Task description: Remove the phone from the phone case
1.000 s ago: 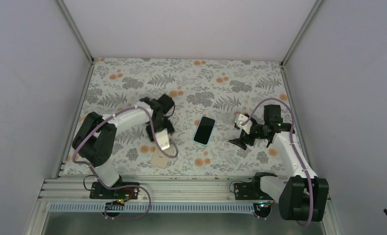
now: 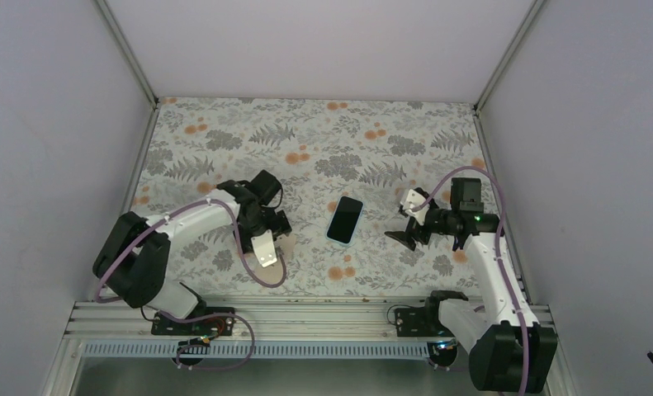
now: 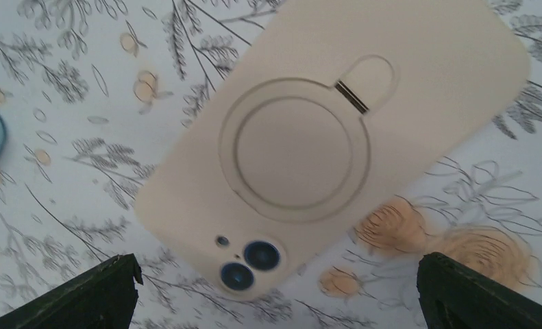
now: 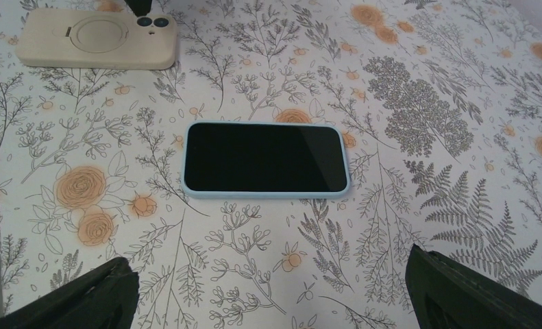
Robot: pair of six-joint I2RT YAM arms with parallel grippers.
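Note:
A phone with a dark screen [image 2: 345,220] lies face up, framed by a light blue rim [image 4: 264,195], in the middle of the table. To its left is a second, beige-backed phone or case [image 3: 419,62], back side up, with a raised ring and two camera lenses. My left gripper is open above this beige piece's camera end; nothing is between its fingers. The arm partly covers the beige piece in the top view. On the right side my right gripper stands open and empty, apart from the blue-rimmed phone.
Patterned cloth [image 2: 339,132] covers the table, and its back half is clear. A metal rail [image 2: 339,304] runs along the front edge. Purple hoses loop over both arms, one hanging close to the beige piece.
My left gripper has shifted left over the beige piece, covering more of it in the top view. The right arm has moved only slightly. The blue-rimmed phone has stayed put.

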